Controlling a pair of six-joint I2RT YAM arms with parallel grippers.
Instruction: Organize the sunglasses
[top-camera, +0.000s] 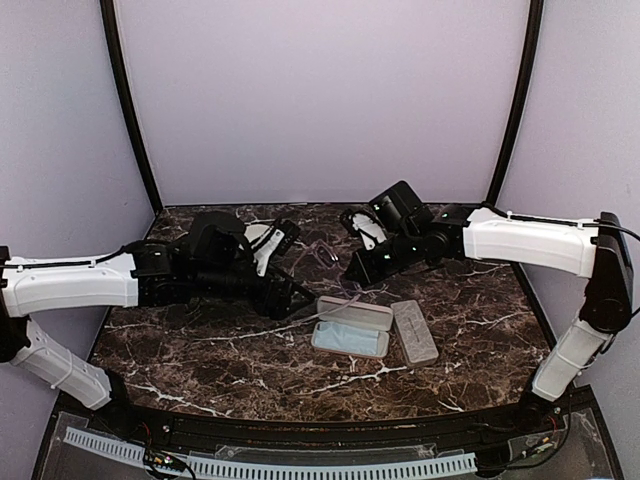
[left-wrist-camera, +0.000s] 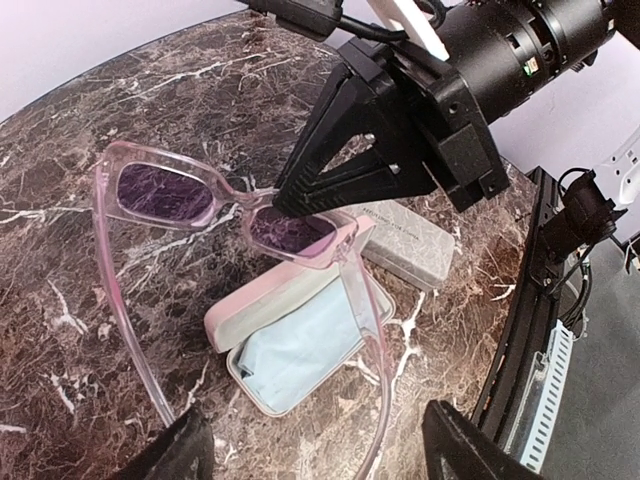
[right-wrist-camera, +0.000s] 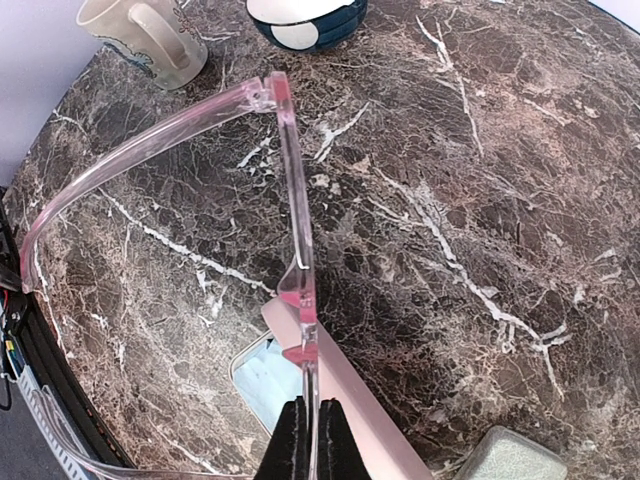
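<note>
Clear pink sunglasses (left-wrist-camera: 230, 198) with purple lenses hang above the table, front frame up and both temples unfolded. My right gripper is shut on the rim of one lens. In the right wrist view the thin frame edge runs down between the right fingertips. The left gripper (top-camera: 295, 302) stands open, off the temple ends, with nothing held between its fingers. Below the sunglasses an open pink case (top-camera: 357, 313) lies on the table, a light blue cloth (top-camera: 347, 337) inside it.
A closed grey box (top-camera: 415, 332) lies right of the case. In the right wrist view a mug (right-wrist-camera: 150, 42) and a dark blue bowl (right-wrist-camera: 305, 25) stand at the table's left side. The marble table in front of the case (top-camera: 300, 385) is clear.
</note>
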